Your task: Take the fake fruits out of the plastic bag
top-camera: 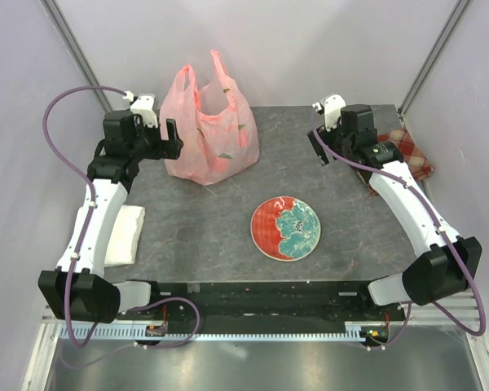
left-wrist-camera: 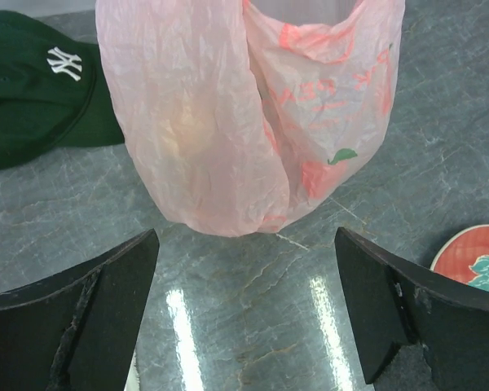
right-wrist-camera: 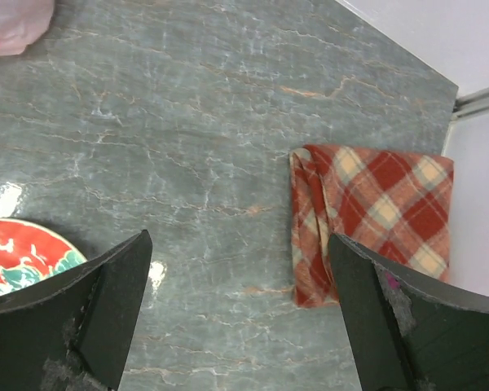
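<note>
A pink translucent plastic bag (top-camera: pixel 208 138) stands upright at the back left of the table, its handles up. In the left wrist view the bag (left-wrist-camera: pixel 204 147) shows pale shapes through its side, too faint to name; its inside is hidden. My left gripper (top-camera: pixel 169 138) is open, raised at the bag's left side, with nothing between its fingers. My right gripper (top-camera: pixel 319 145) hangs open and empty over the right part of the table, apart from the bag.
A red plate with a teal flower (top-camera: pixel 269 228) lies at front centre. A plaid cloth (right-wrist-camera: pixel 383 212) is at the right, a folded white cloth (top-camera: pixel 122 236) at the left. A green cap (left-wrist-camera: pixel 41 98) lies beside the bag. The middle of the table behind the plate is clear.
</note>
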